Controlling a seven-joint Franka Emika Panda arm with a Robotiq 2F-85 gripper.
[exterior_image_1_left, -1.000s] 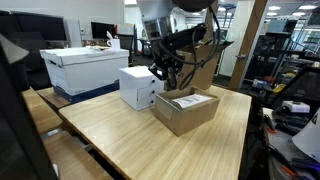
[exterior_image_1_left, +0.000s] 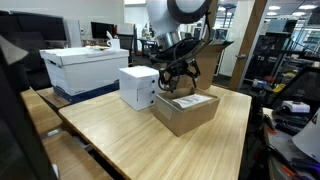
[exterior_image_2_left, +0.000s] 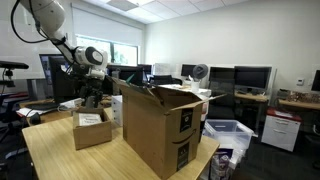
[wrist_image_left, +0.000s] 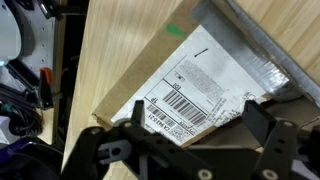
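A small open cardboard box (exterior_image_1_left: 182, 119) stands on the wooden table in exterior view 1, with something white (exterior_image_1_left: 190, 101) inside. My gripper (exterior_image_1_left: 181, 82) is just above its back left part, pointing down. In exterior view 2 the same box (exterior_image_2_left: 92, 134) is at the far end of the table. The wrist view has the gripper open, its dark fingers (wrist_image_left: 126, 137) wide apart. Between and beyond them lies a white printed label (wrist_image_left: 190, 88) with a barcode. No object is held; whether the fingers touch anything cannot be told.
A white box (exterior_image_1_left: 139, 86) stands behind the small box, and a larger white lidded box (exterior_image_1_left: 84, 73) is farther left. A big cardboard box (exterior_image_2_left: 168, 130) occupies the table's other end. Bare tabletop (exterior_image_1_left: 120, 130) lies left of the small box.
The arm has shifted somewhat to the right over the small box, and the gripper's tilt has changed. The box and the white boxes have stayed in place.
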